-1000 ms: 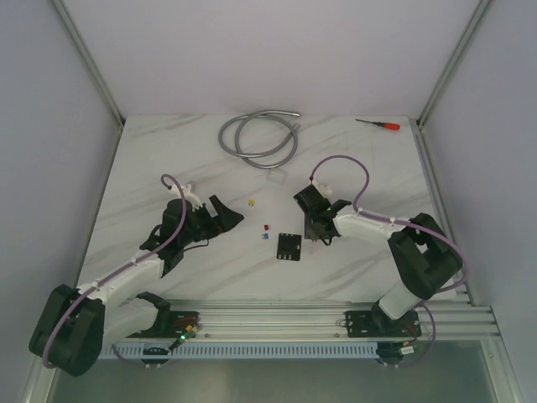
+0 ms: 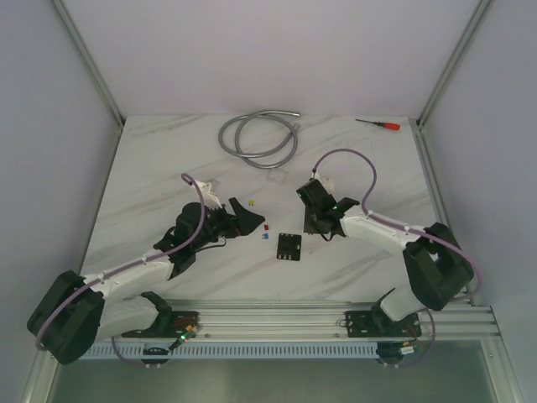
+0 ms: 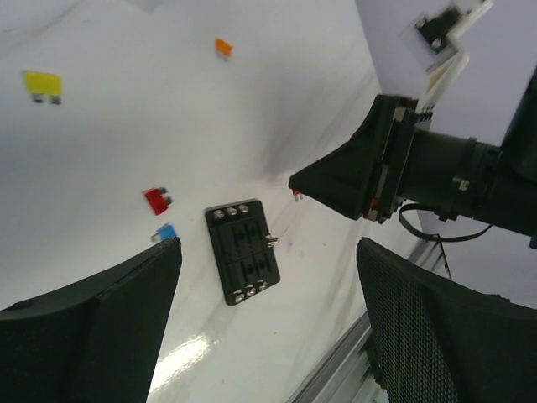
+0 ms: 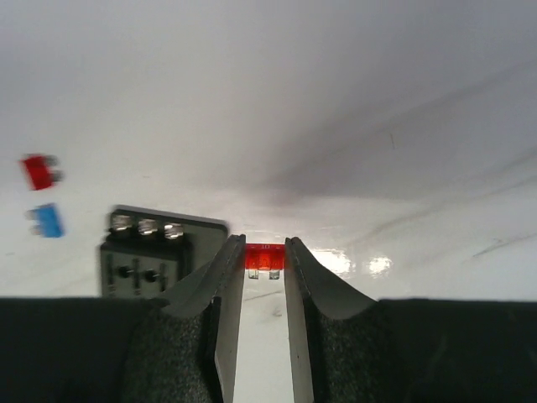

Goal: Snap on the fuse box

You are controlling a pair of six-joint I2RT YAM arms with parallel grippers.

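The black fuse box [image 2: 289, 246] lies on the white table, in the left wrist view [image 3: 243, 250] between my left gripper's open fingers, beyond them. My right gripper [image 2: 315, 227] hovers just to the upper right of the box, shut on a red fuse [image 4: 264, 259]. My left gripper [image 2: 247, 214] stands open above and left of the box, nothing between its fingers. Loose red [image 3: 156, 199] and blue [image 3: 164, 232] fuses lie beside the box.
A yellow fuse [image 2: 251, 202] lies farther back, with an orange one [image 3: 223, 46] in the left wrist view. A coiled grey hose [image 2: 260, 155] and a screwdriver [image 2: 388, 125] lie at the back.
My left gripper has moved right, toward the fuse box. My right arm has shifted slightly right; its gripper remains near the box.
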